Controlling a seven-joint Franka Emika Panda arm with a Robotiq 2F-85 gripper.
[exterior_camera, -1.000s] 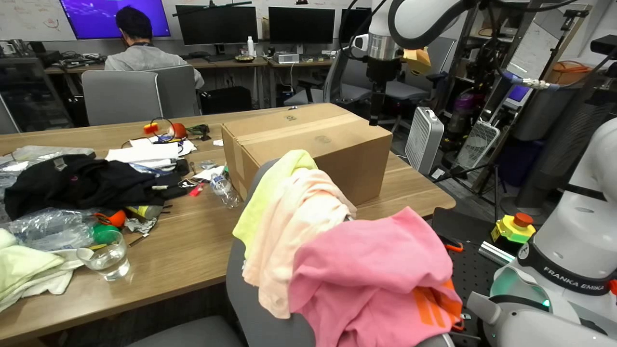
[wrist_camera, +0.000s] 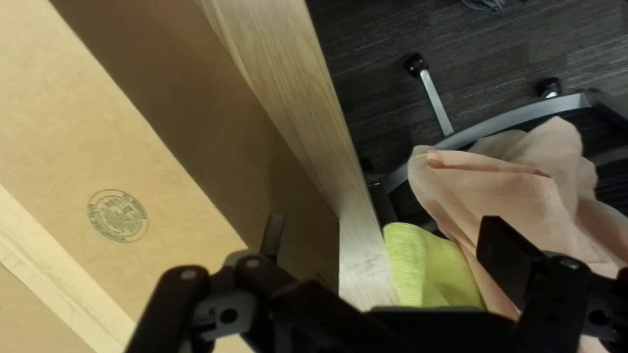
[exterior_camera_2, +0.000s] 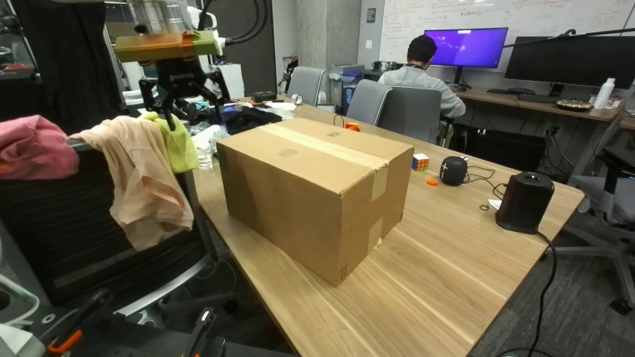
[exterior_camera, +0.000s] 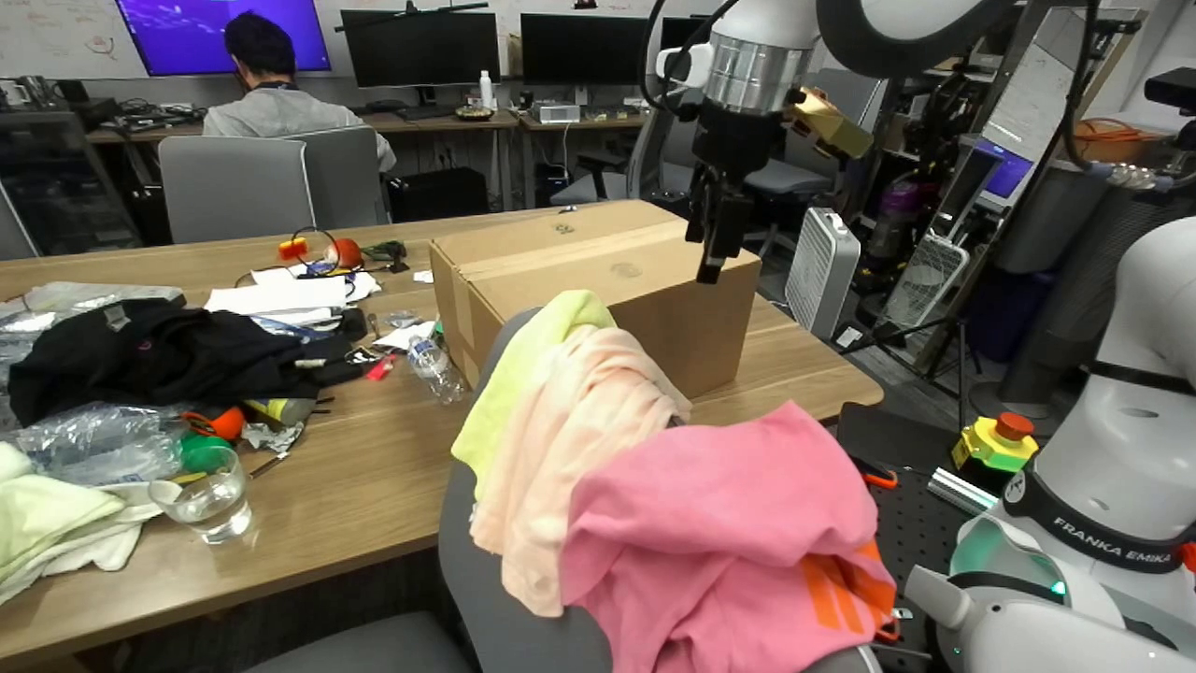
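Observation:
My gripper (exterior_camera: 704,256) hangs open in the air, pointing down, with nothing between its fingers. In the wrist view one finger (wrist_camera: 272,235) shows over the side of the cardboard box (wrist_camera: 170,141), the other over the peach cloth (wrist_camera: 512,200). Lower between them in that view lies the yellow-green cloth (wrist_camera: 432,267). A grey chair (exterior_camera: 476,583) beside the table carries three cloths: the yellow-green one (exterior_camera: 510,381), the peach one (exterior_camera: 572,437) and a pink one (exterior_camera: 718,505) with orange stripes. The closed, taped box (exterior_camera_2: 285,202) stands on the table.
Clutter covers one end of the wooden table (exterior_camera_2: 446,256): a black garment (exterior_camera: 168,359), a glass (exterior_camera: 213,505) and a plastic bottle (exterior_camera: 434,368). A puzzle cube (exterior_camera_2: 420,161) and two black devices stand beyond the box. Bare tabletop lies in front of it.
The cloths and box have not moved.

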